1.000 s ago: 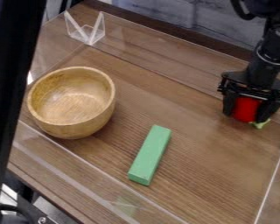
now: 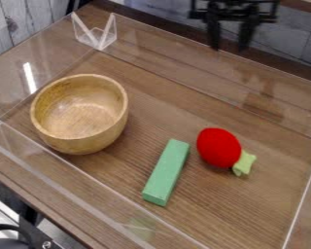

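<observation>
A red rounded object lies on the wooden table with a pale green piece beside it at its right. A green bar lies at the lower middle. A tan wooden bowl sits at the left. My gripper is a blurred dark shape at the top edge, far behind the red object; its fingers are too blurred to tell.
A clear V-shaped object stands at the top left. The back middle and far right of the wooden table are clear.
The red object and pale green piece now lie nearer the front, down and left of where my gripper held them. The gripper has moved up and back, away from them.
</observation>
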